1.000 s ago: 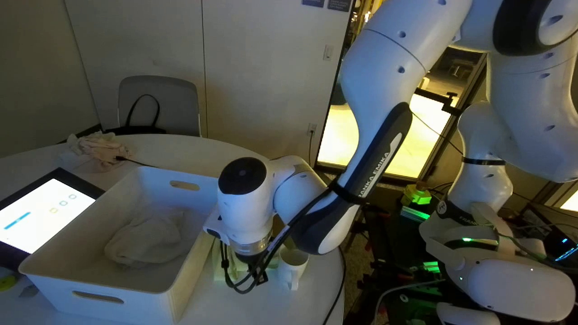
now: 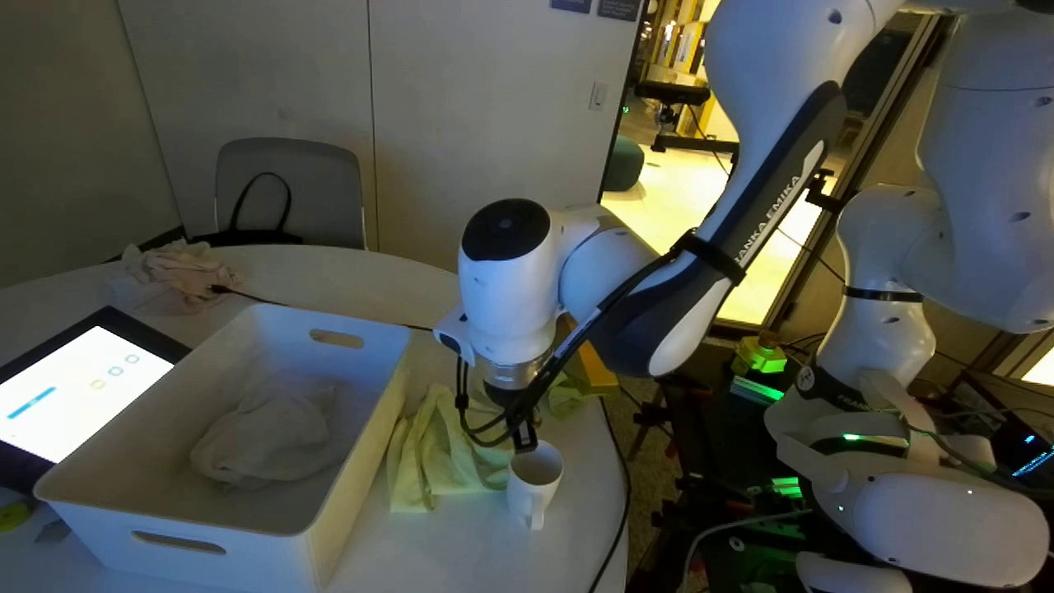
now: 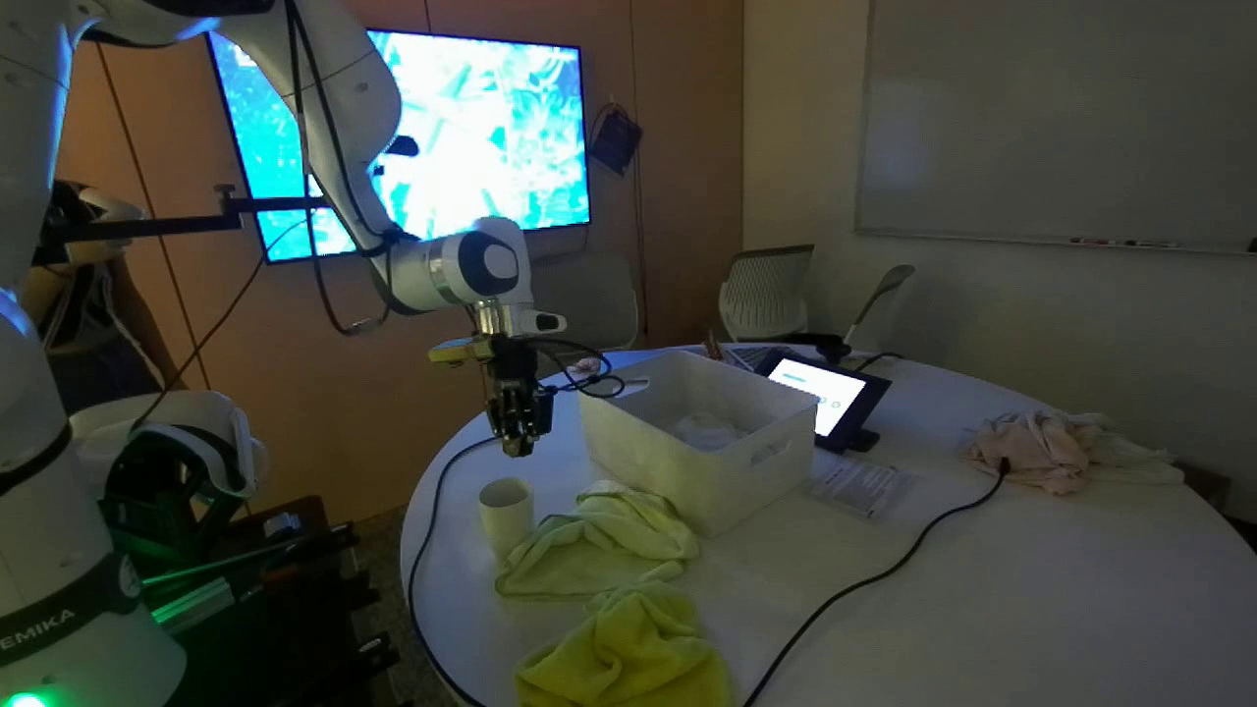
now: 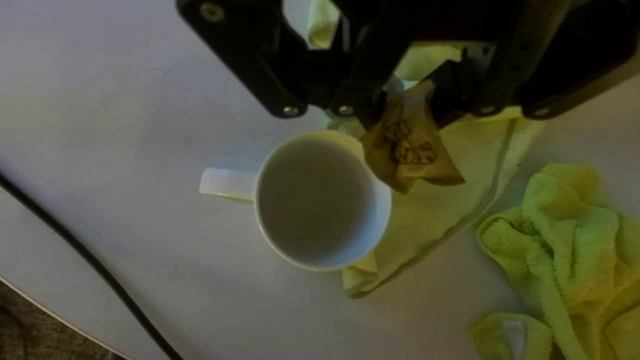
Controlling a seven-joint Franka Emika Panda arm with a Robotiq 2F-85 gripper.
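Between the fingertips of my gripper is a small brown packet (image 4: 414, 150) with dark print, its lower end flaring out below them. A white mug (image 4: 321, 201) stands upright on the table, its handle pointing left in the wrist view. From that camera the packet overlaps the right rim of the mug. In exterior view 2 the gripper (image 3: 519, 442) is above the mug (image 3: 507, 515), clear of its rim. The inside of the mug looks empty, though it is dim. Exterior view 1 hides the packet behind the gripper and cables.
Beside the mug lies a pale green cloth (image 3: 613, 536), with a yellow cloth (image 3: 636, 654) nearer the camera. A white bin (image 2: 227, 509) holding whitish cloth stands close by. A black cable (image 4: 84, 252) runs near the table edge.
My gripper has risen and moved right in exterior view 1, from low over the cloth beside the bin to above the mug. The mug and bin have stayed in place.
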